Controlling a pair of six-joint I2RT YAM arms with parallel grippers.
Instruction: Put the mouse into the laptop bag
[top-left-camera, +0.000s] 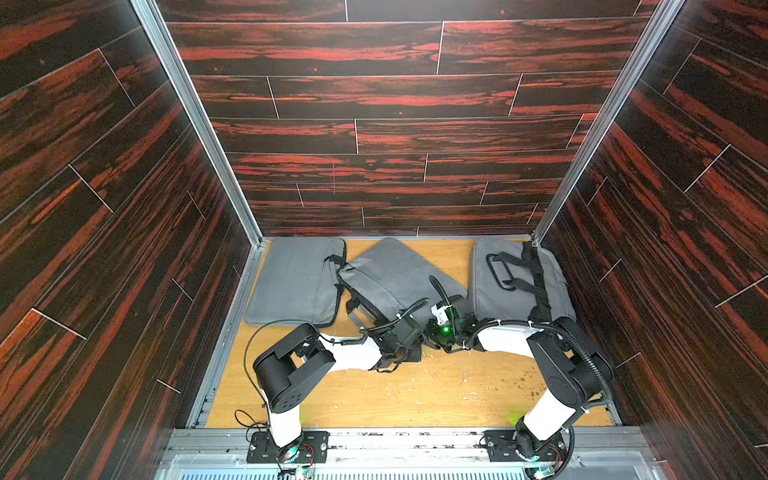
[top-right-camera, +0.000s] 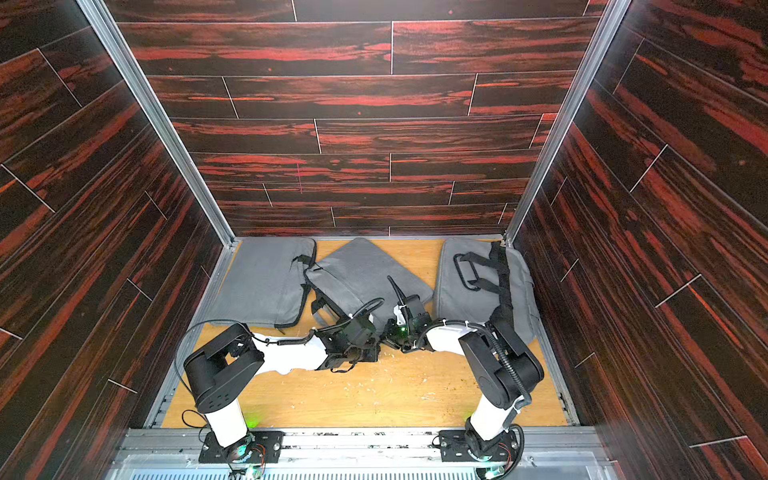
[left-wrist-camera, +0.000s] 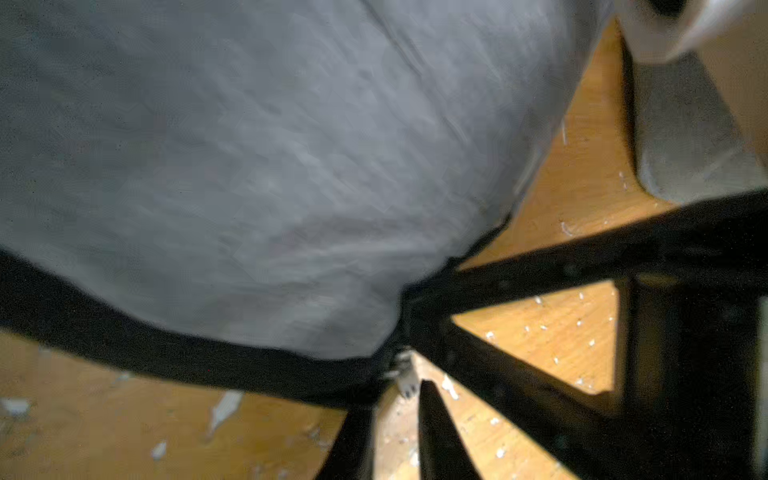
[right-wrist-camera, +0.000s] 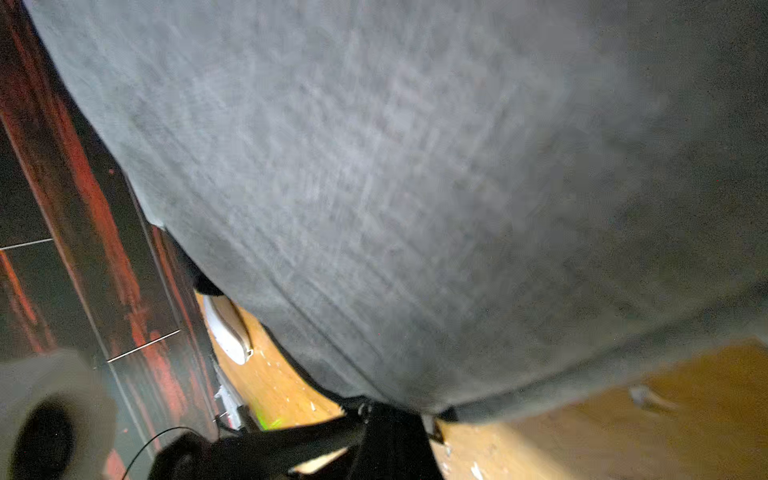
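The grey middle bag (top-left-camera: 400, 276) lies turned on the table, its black-trimmed near corner between my two grippers. In the left wrist view my left gripper is partly open, close below that corner. A small metal zipper pull (left-wrist-camera: 406, 377) shows by its fingertips; whether it lies between them I cannot tell. The right gripper is shut at the bag's dark edge; how much trim it pinches is hidden. From the left wrist, its black frame (left-wrist-camera: 520, 264) reaches the corner from the right. I cannot make out a mouse in any view.
Another grey bag (top-left-camera: 296, 280) lies at the left, and a third bag (top-left-camera: 500, 288) with black straps is at the right. The wooden table (top-left-camera: 384, 400) is bare in front apart from small white scraps. Both grippers are very close together.
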